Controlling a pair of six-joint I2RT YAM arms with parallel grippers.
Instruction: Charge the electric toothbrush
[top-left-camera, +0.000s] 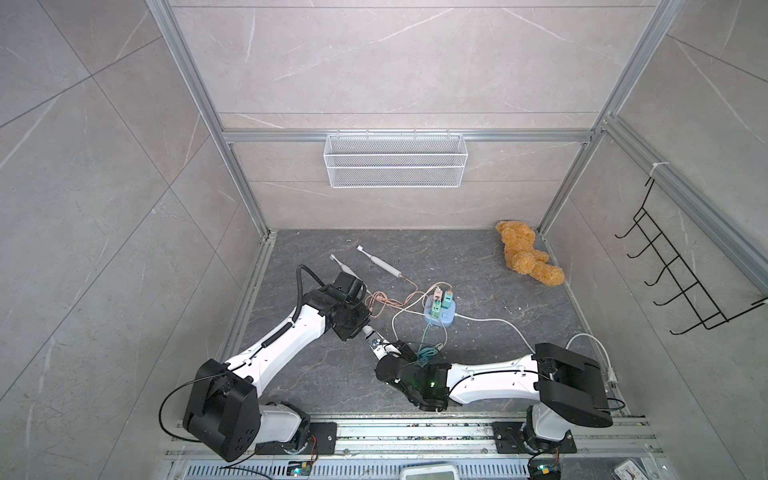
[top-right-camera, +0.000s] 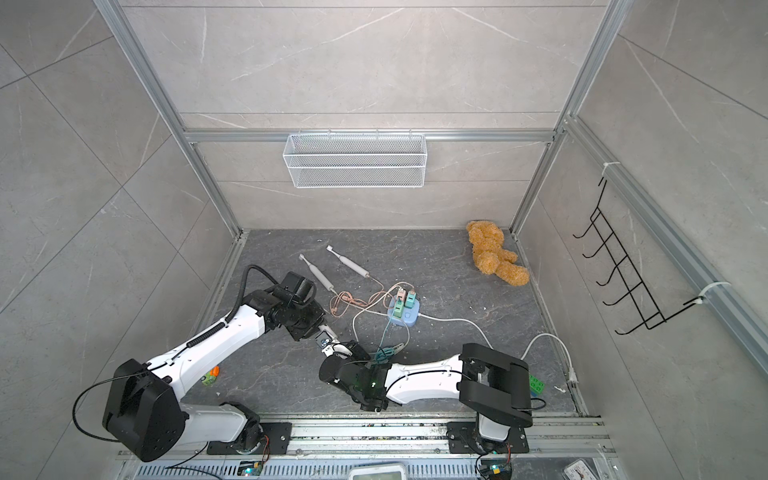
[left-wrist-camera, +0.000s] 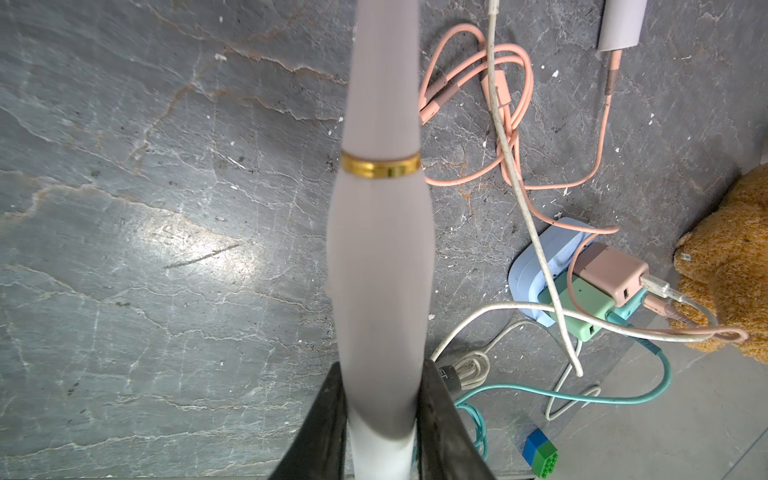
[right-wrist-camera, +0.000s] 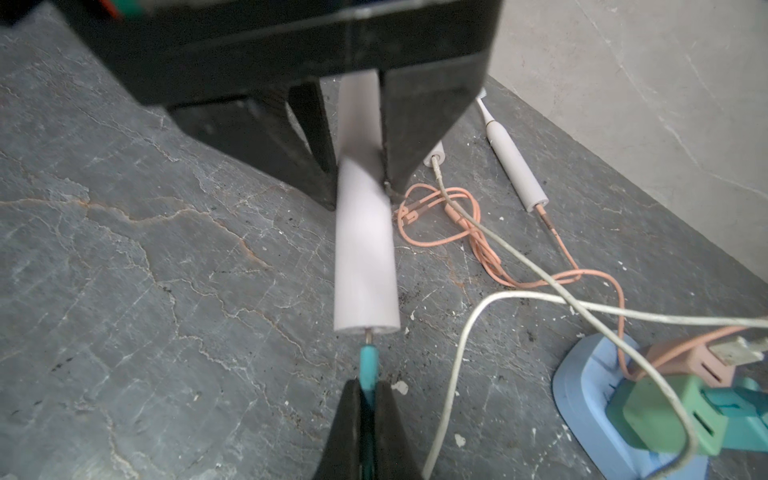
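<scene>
In the left wrist view my left gripper is shut around a white electric toothbrush (left-wrist-camera: 384, 264) with a gold ring. The handle's lower end (right-wrist-camera: 366, 280) hangs down in the right wrist view. Directly below it, my right gripper is shut on the teal cable's plug (right-wrist-camera: 368, 364), which points up at the handle's base. The thin metal tip meets the base's edge; whether any of it is inside the port cannot be told. Two other white toothbrushes lie on the floor behind, the farther one (right-wrist-camera: 516, 164) joined to an orange cable (right-wrist-camera: 560, 240).
A blue power strip (top-left-camera: 440, 316) carries several coloured chargers, with white and orange cables looped around it. A brown teddy bear (top-left-camera: 528, 252) lies at the back right. A wire basket (top-left-camera: 396, 160) hangs on the back wall. The floor's left side is mostly clear.
</scene>
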